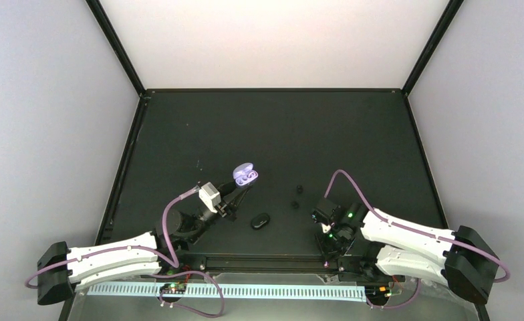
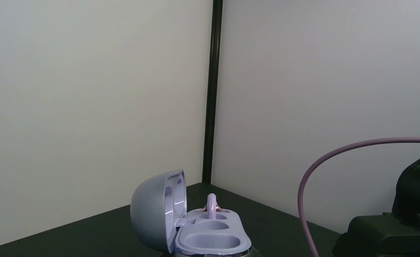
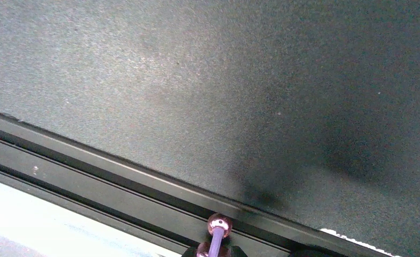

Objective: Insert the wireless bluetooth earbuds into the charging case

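The lilac charging case (image 1: 244, 176) is held up off the table with its lid open, and my left gripper (image 1: 240, 188) is shut on it. In the left wrist view one earbud (image 2: 212, 206) shows its stem sticking up at the far end of the case (image 2: 208, 241); nearer slots look empty. Another lilac earbud (image 3: 219, 224) is at the black front rail in the right wrist view. The dark fingertips of my right gripper stand part open, one on each side of its stem. Whether they touch the stem is unclear.
A black oval object (image 1: 260, 221) lies on the table between the arms. Two small dark bits (image 1: 297, 197) lie right of it. The front rail (image 1: 266, 265) runs along the table's near edge, and the back of the table is free.
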